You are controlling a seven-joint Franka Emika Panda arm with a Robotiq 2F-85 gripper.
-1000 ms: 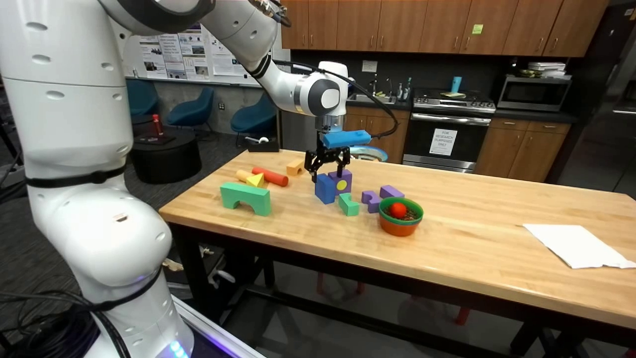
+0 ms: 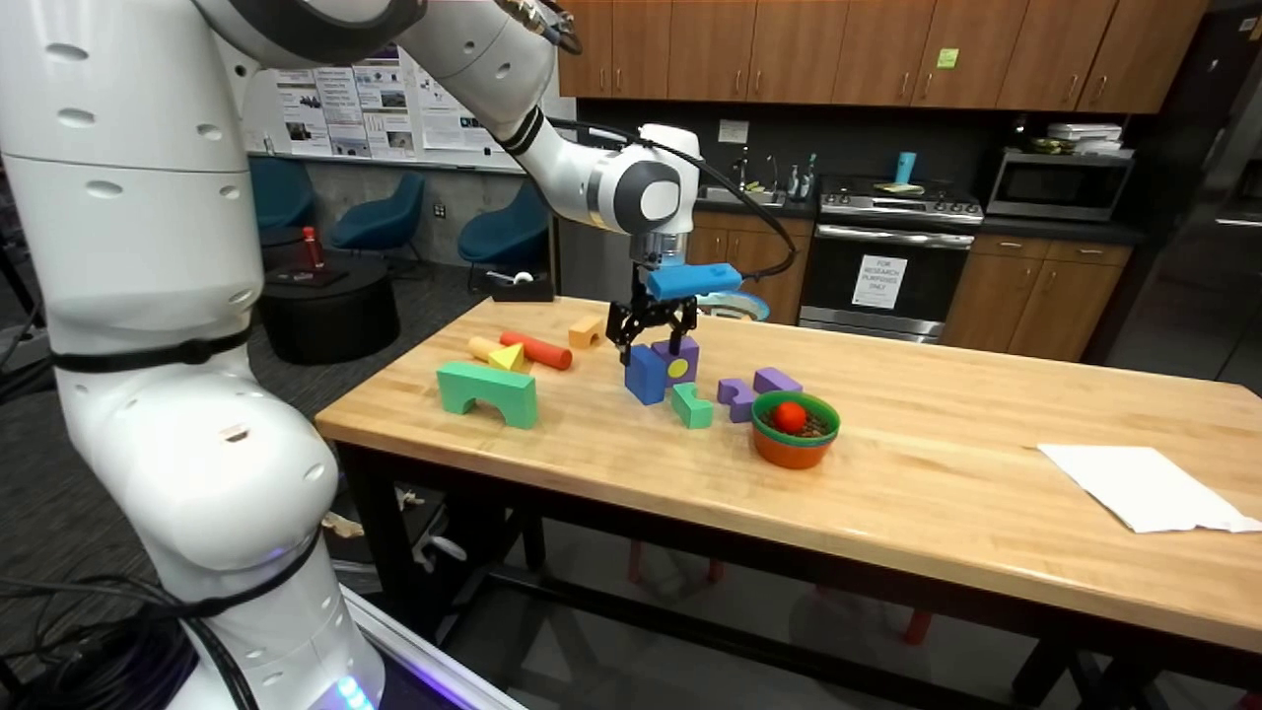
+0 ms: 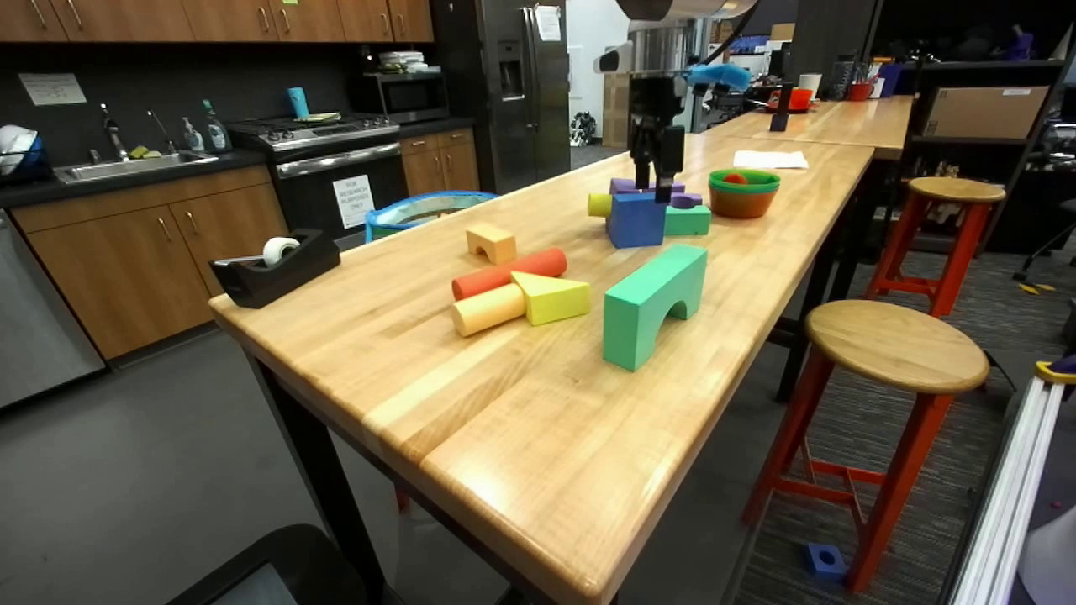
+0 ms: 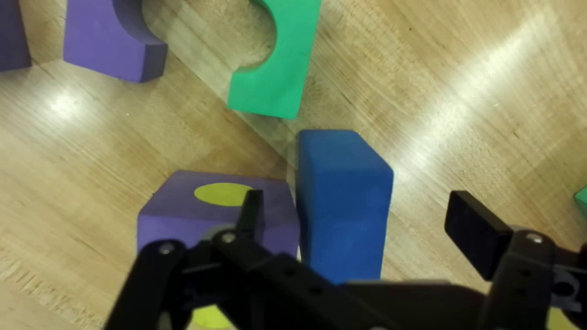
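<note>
Standing on the table, a blue block (image 4: pixel 346 203) lies between the spread fingers of my open gripper as the wrist view looks down. A purple block with yellow round spots (image 4: pixel 214 203) stands close beside it, under the left finger. In exterior view 1 the gripper (image 2: pixel 656 343) hangs just above the blue block (image 2: pixel 646 374) and the purple block (image 2: pixel 682 360). Exterior view 2 has one fingertip in front of the upper part of the blue block (image 3: pixel 637 221). Whether either finger touches a block cannot be told.
A small green arch (image 2: pixel 692 406) and purple arches (image 2: pixel 736 397) lie near, beside stacked bowls (image 2: pixel 790 448) holding a red ball. The large green arch (image 2: pixel 487 394), red cylinder (image 2: pixel 539 350) and yellow triangle (image 2: pixel 508 357) lie left. Much of the table's right side is clear.
My gripper has shifted slightly to the right in exterior view 1 and sits a touch lower. The blocks have not moved.
</note>
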